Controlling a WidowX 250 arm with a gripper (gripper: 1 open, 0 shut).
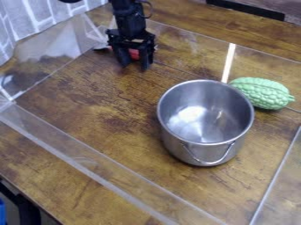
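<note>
My black gripper [132,51] is low over the table at the back, its body over a red object [135,55] that is mostly hidden behind it. Whether the fingers are open or closed on that object is too small and dark to tell. A steel pot [206,123] stands at the front right, and a pale green bitter melon [261,93] lies just behind it to the right.
Clear plastic edging [83,156] runs around the wooden table [83,105]. A pale patterned cloth or sheet is at the back left. The left and middle of the table are clear.
</note>
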